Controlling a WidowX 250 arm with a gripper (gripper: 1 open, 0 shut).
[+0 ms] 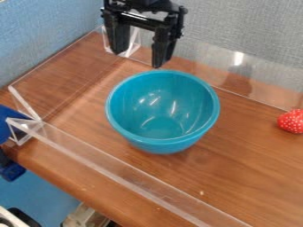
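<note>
A teal bowl (162, 111) sits upright on the wooden table (236, 177). Above and behind it, at the top of the view, my black gripper (138, 49) hangs with its two fingers apart, open, nothing visible between them. A red, white-speckled object (291, 121), strawberry-like, lies at the right edge.
Low clear acrylic barriers (142, 186) run along the front and back of the tabletop, with clear corner pieces at the left. A blue object (9, 168) is below the left edge. Bare wood lies left and right of the bowl.
</note>
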